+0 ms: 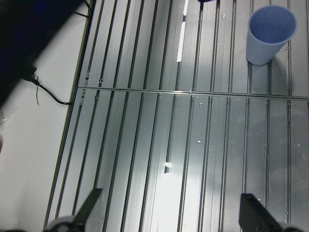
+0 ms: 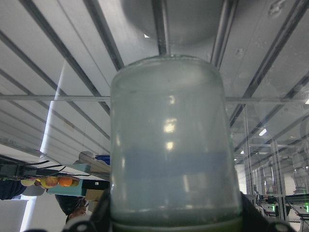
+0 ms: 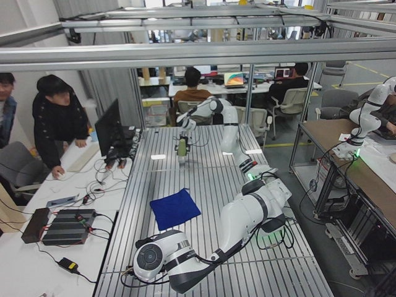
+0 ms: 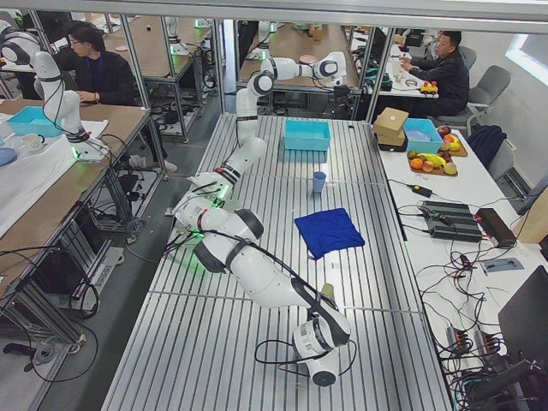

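A green bottle with a pale bottom is held upright by my right gripper at the far end of the table in the camera left view; its translucent body fills the middle of the right wrist view. My left gripper is low in the left wrist view, its fingers apart with nothing between them, over bare slatted table. A blue cup stands upright at the upper right of that view. A folded blue cloth lies flat mid-table.
A cyan bin stands at the table's end in the camera right view. The side desk holds fruit, boxes, a monitor and cables. People stand and sit around the frame. Table space around the cloth is clear.
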